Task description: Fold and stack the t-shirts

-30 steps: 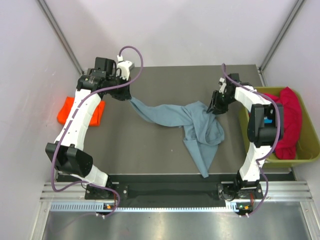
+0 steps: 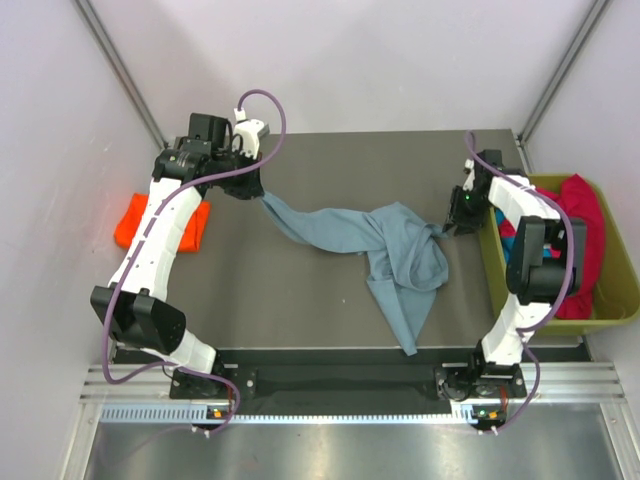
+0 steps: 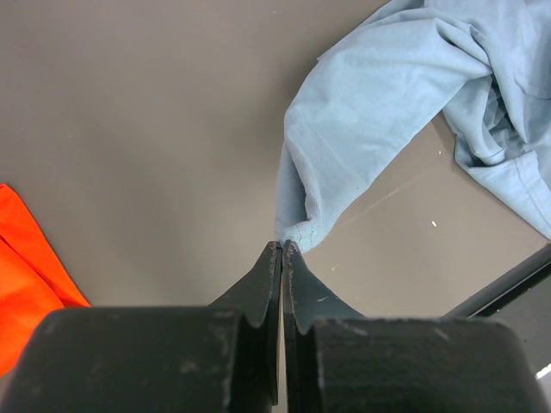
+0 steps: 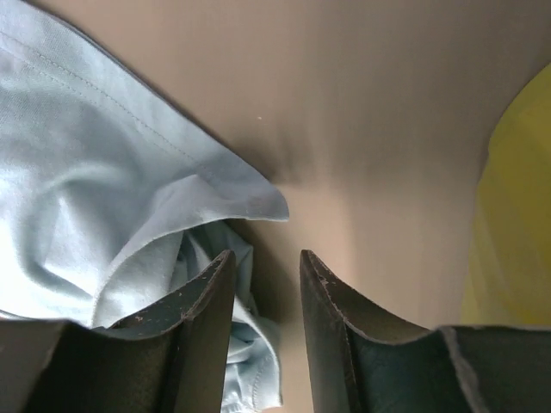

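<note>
A blue-grey t-shirt (image 2: 345,231) lies crumpled on the table, one end stretched up to the left. My left gripper is shut on that end, the cloth (image 3: 344,120) running from its tips. At the shirt's right edge, my right gripper (image 2: 455,226) stands part open. In the right wrist view, a corner of the shirt (image 4: 232,194) lies ahead of the right gripper, folds of cloth showing beside and behind the left finger (image 4: 219,288); nothing is gripped. An orange folded shirt (image 2: 190,228) rests at the table's left.
A yellow-green bin (image 2: 625,270) holding red (image 2: 585,230) and blue cloth stands at the right, close to my right arm. Bare table (image 2: 270,300) lies in front of the stretched cloth, and more behind it.
My right gripper has moved right, from over the shirt to its right edge. The left arm and most of the shirt look unmoved, but the shirt's right corner has been drawn out to the right.
</note>
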